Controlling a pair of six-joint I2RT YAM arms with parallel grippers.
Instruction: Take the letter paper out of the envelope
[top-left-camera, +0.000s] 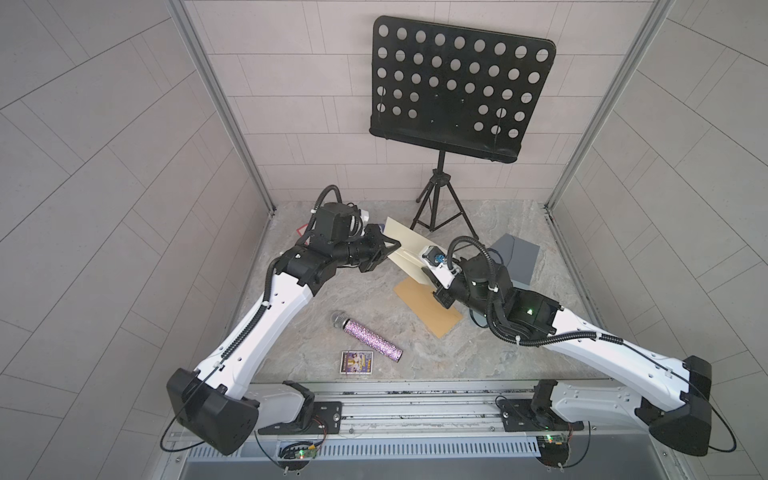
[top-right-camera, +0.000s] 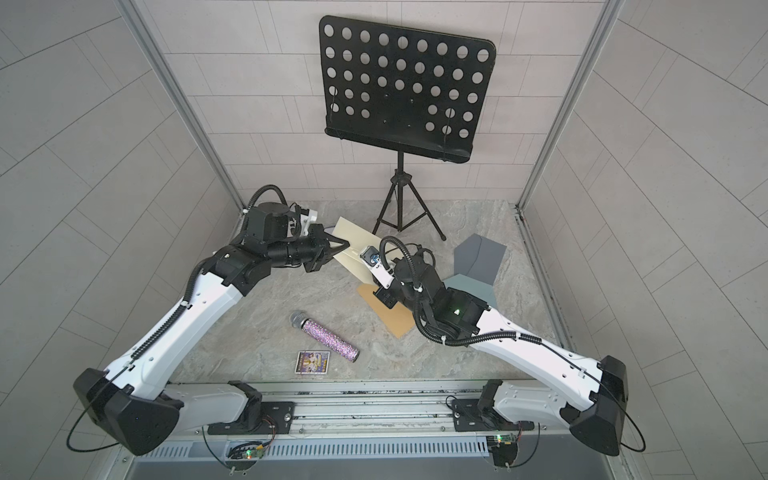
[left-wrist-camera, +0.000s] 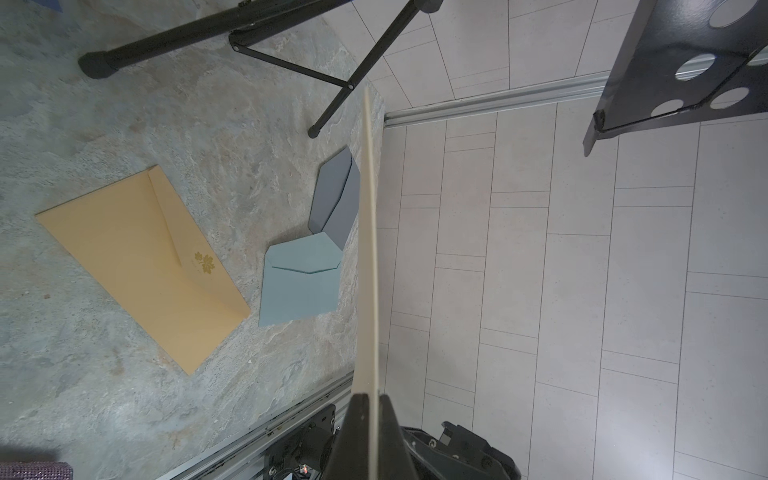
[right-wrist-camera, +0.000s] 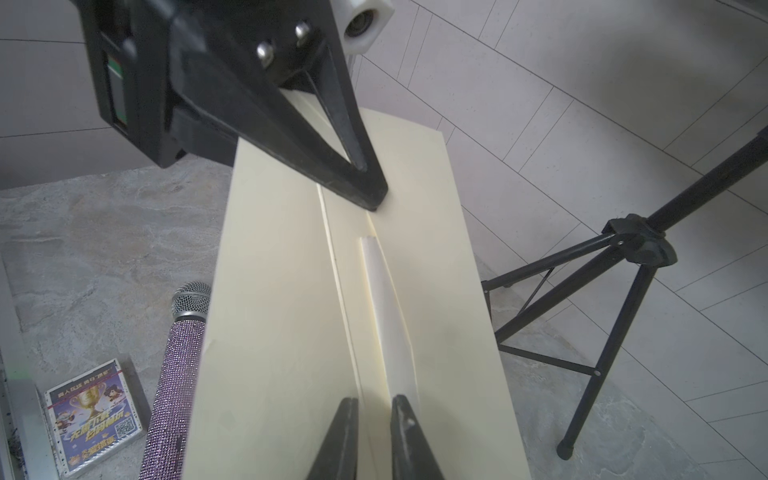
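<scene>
A cream envelope (top-left-camera: 406, 236) hangs above the table, its body spanning both arms. My left gripper is shut on the envelope, which shows edge-on in the left wrist view. Seen from the right wrist, the envelope's face (right-wrist-camera: 272, 336) carries a long seam, and a white strip (right-wrist-camera: 392, 320) shows in a narrow slit below the left fingertip. The right gripper is shut, its tips over the face near the slit's lower end; whether a paper edge lies between them is unclear.
An orange envelope (left-wrist-camera: 144, 264) lies on the table below, with a light blue envelope (left-wrist-camera: 304, 280) and a grey one (left-wrist-camera: 332, 192) beyond. A pink microphone (top-left-camera: 372, 340) and a small card box (top-left-camera: 356, 362) lie in front. A black stand (top-left-camera: 440, 180) rises behind.
</scene>
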